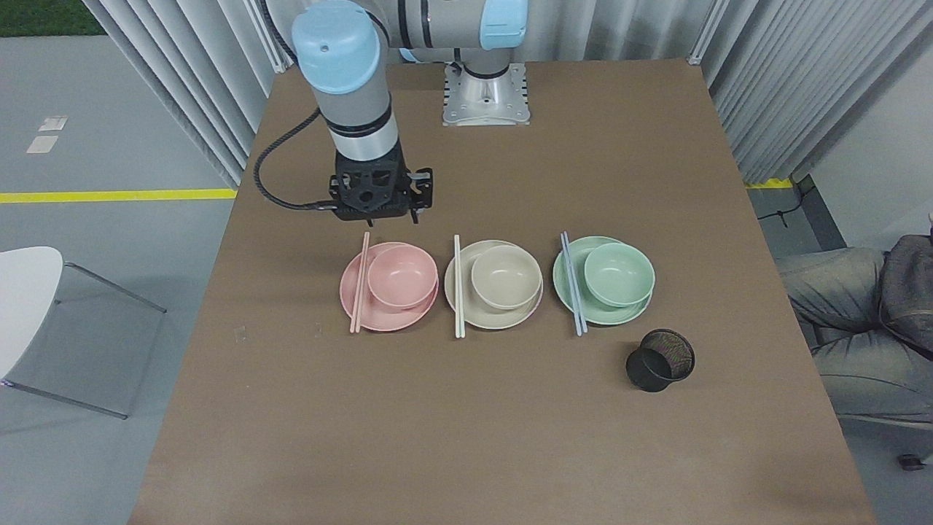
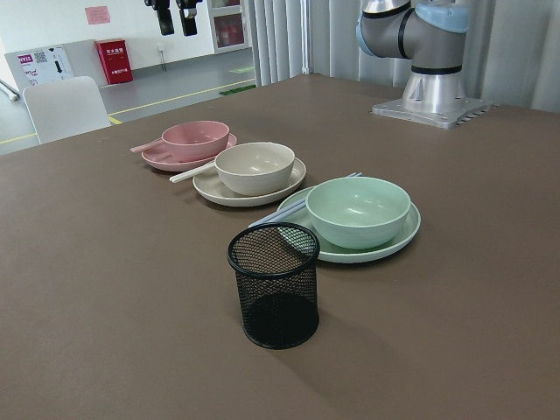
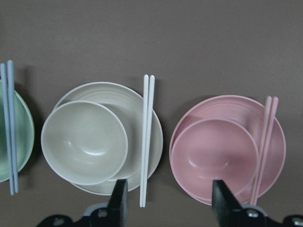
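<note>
My gripper (image 1: 393, 219) hangs above the table just behind the pink setting, open, with nothing between its fingers; in the wrist view its two black fingers frame the lower edge. Three settings stand in a row, each a bowl on a plate with a pair of chopsticks at its side: pink bowl (image 1: 402, 275) with pink chopsticks (image 1: 359, 281), cream bowl (image 1: 506, 275) with white chopsticks (image 1: 459, 286), mint bowl (image 1: 619, 273) with pale blue chopsticks (image 1: 574, 284). A black mesh cup (image 2: 274, 289) stands upright nearer the front right.
The brown table (image 1: 481, 420) is clear behind the settings. The robot base (image 1: 485, 100) is at the back edge. A white chair (image 1: 25, 297) is at the left; a seated person (image 1: 866, 341) is at the right.
</note>
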